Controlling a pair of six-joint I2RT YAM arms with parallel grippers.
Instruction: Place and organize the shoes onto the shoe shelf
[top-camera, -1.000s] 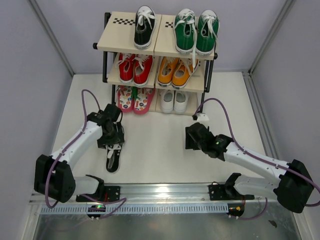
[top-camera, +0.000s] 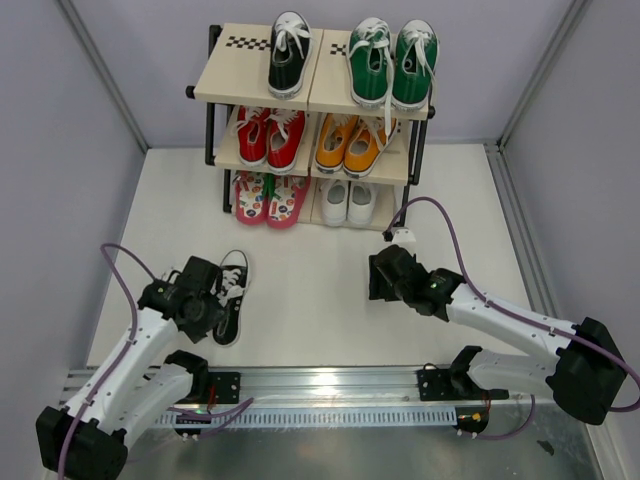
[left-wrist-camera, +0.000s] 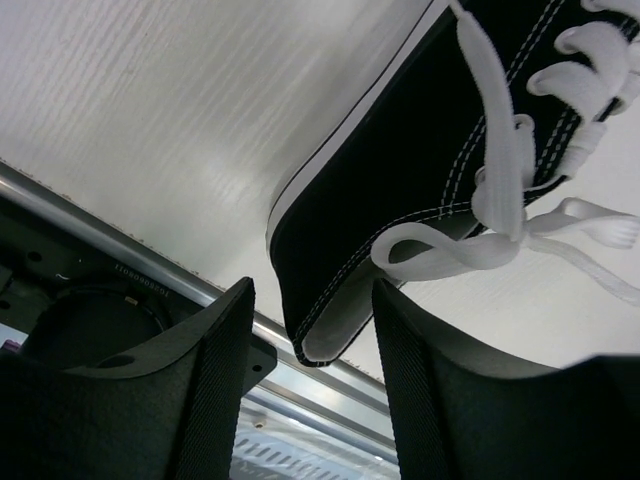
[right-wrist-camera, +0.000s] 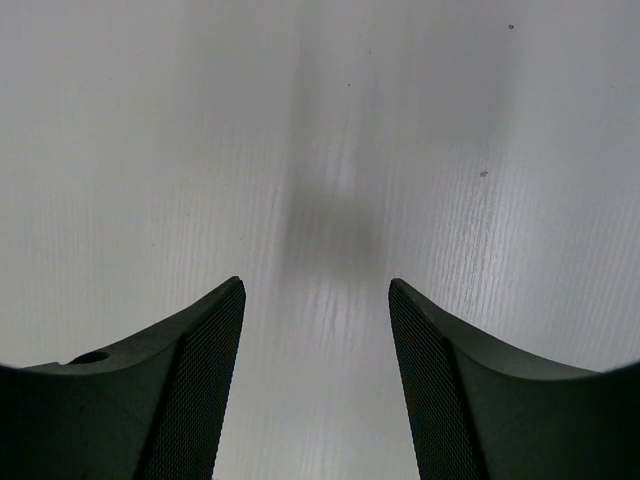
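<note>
A black sneaker with white laces (top-camera: 232, 300) lies on the floor at the lower left, beside my left gripper (top-camera: 208, 318). In the left wrist view, the sneaker's heel and loose laces (left-wrist-camera: 500, 170) are just ahead of the open fingers of my left gripper, which hold nothing. My right gripper is open and empty over bare white floor. The shelf (top-camera: 228, 72) carries one black sneaker (top-camera: 288, 55) at top left, green sneakers (top-camera: 415, 70) at top right, red (top-camera: 283, 140) and orange (top-camera: 362, 147) pairs in the middle, patterned pink (top-camera: 288, 200) and white (top-camera: 360, 203) pairs below.
The top-left board has bare room left of the black sneaker. The floor (top-camera: 310, 290) between the grippers is clear except for the black sneaker. Grey walls stand at both sides, and a metal rail (top-camera: 310, 380) runs along the front edge.
My left gripper has come down and left toward the front, from over the sneaker's upper part to beside its lower part. The right arm is nearly still.
</note>
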